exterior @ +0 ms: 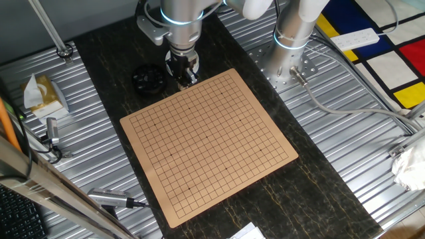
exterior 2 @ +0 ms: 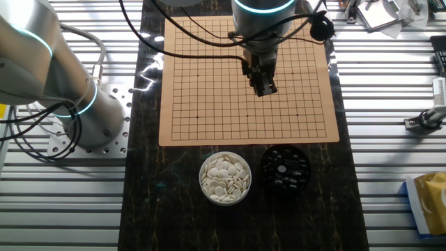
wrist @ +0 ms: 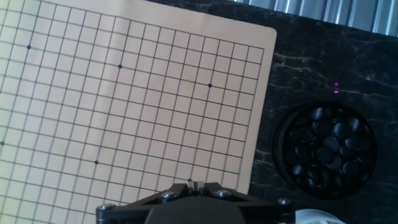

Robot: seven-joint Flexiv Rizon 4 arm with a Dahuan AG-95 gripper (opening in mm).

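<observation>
A bare wooden Go board (exterior: 209, 146) lies flat on the dark marbled mat, with no stones on its grid. My gripper (exterior: 188, 84) hangs above the board's far edge in exterior view 1, pointing down. In the wrist view the fingertips of the gripper meet at the bottom middle; it looks shut, and no stone shows between them. White stones fill a white bowl (exterior 2: 225, 178) beside the board in exterior view 2. Right by it stands a black bowl (exterior 2: 285, 169) of black stones. The arm partly covers the white bowl in exterior view 1.
The robot's base (exterior: 287, 63) stands beside the mat. A tissue box (exterior: 46, 98) sits on the slatted metal table at the left. Loose cables (exterior 2: 202, 43) cross over the board in exterior view 2. Nothing else stands on the board.
</observation>
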